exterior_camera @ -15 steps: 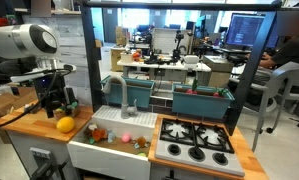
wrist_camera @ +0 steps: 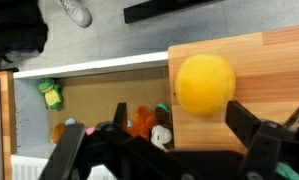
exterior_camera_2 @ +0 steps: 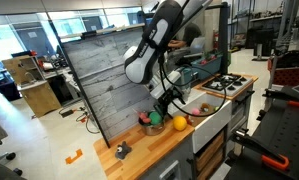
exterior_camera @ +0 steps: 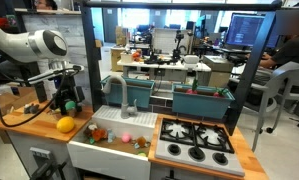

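Note:
A yellow ball-like object (wrist_camera: 205, 84) lies on the wooden counter (wrist_camera: 279, 70), close to the sink's edge; it also appears as a yellow ball (exterior_camera: 66, 124) in exterior view 1 and a yellow ball (exterior_camera_2: 179, 123) in exterior view 2. My gripper is open, its dark fingers spread wide at the bottom of the wrist view. Nothing shows held between them. In exterior view 1 the arm's dark end hangs over the left counter, behind the yellow ball. Green items (exterior_camera_2: 154, 117) sit in a round container beside the gripper, partly hidden.
The white sink (exterior_camera: 99, 158) holds several small colourful toys (exterior_camera: 126, 138), with a tall faucet (exterior_camera: 124, 92) behind. A stove top (exterior_camera: 194, 145) stands to the right. Teal baskets (exterior_camera: 201, 103) line the back. The wooden counter has a few objects on its far-left side.
The arm has shifted slightly to the right over the left counter. Green shows more clearly beside the gripper now. The yellow ball has stayed in place.

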